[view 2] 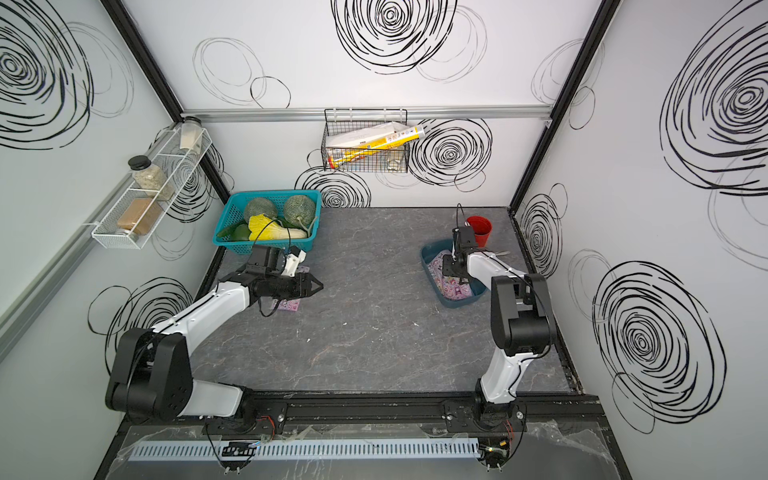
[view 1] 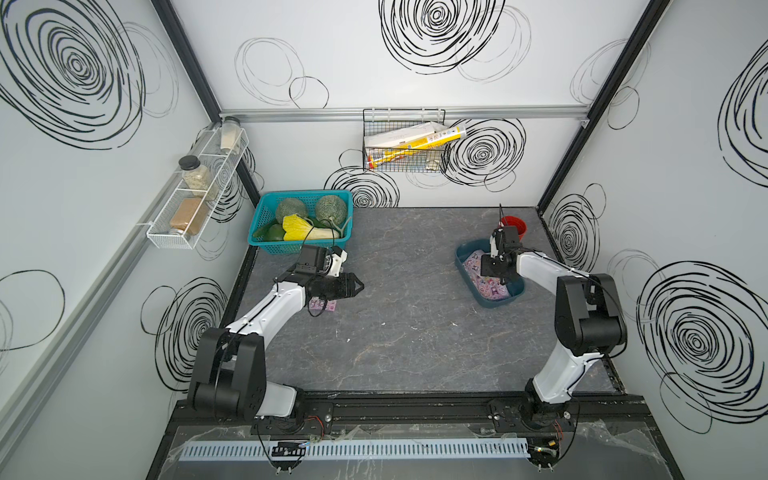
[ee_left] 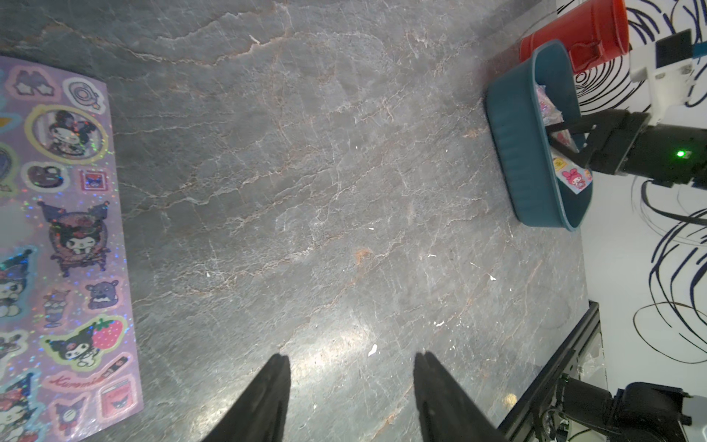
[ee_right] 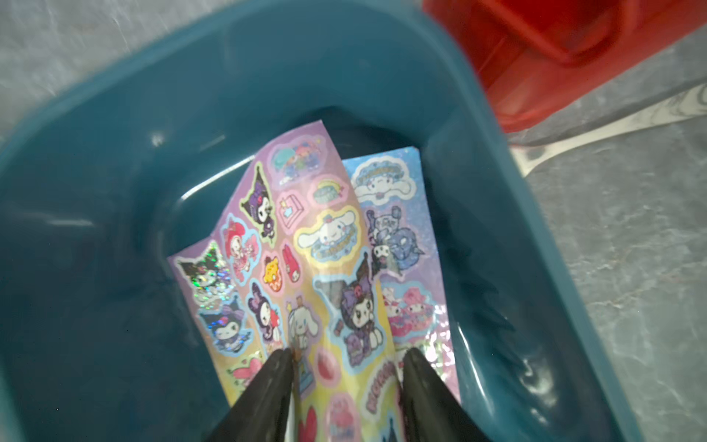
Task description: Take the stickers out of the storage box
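Observation:
The teal storage box [ee_right: 110, 184] sits at the right of the table, holding pink and blue sticker sheets [ee_right: 331, 294]. My right gripper is down inside it, fingers either side of the top pink sheet's lower part; whether they grip it is unclear. Another lilac sticker sheet [ee_left: 66, 243] lies on the table at the left, near and partly under my left gripper in the top views. The left gripper stands open with nothing between its fingers.
A red cup [ee_right: 530, 66] and a light utensil [ee_right: 604, 136] lie beside the box. A basket of vegetables [view 1: 264, 240] stands at the back left, a wire basket [view 1: 404, 164] hangs on the back wall. The table's middle is clear.

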